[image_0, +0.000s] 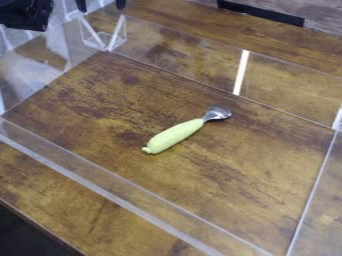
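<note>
A spoon (174, 135) with a pale green handle and a metal bowl lies in the middle of a wooden surface inside a clear-walled enclosure. My gripper (100, 6) is at the top left edge, high and away from the spoon, with only its dark finger ends in view, apart and holding nothing visible.
Clear walls (120, 210) surround the work area, with white strips at the back. A dark bar (261, 14) lies at the top of the view. The floor around the spoon is clear.
</note>
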